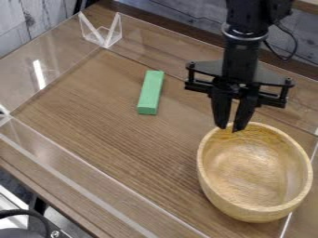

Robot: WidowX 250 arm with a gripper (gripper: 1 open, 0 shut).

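Note:
My gripper (228, 112) is black and hangs from the top right, just above the back rim of a wide beige bowl (255, 191). Whether its fingers are open or shut is hard to tell, and nothing clearly shows between them. A green block (151, 93) lies on the wooden floor to the left of the gripper, apart from it.
The wooden surface (99, 158) is clear at the left and front left. A clear plastic V-shaped piece (102, 33) stands at the back left. Dark edging runs along the back right, and a dark cable shows at the bottom left corner.

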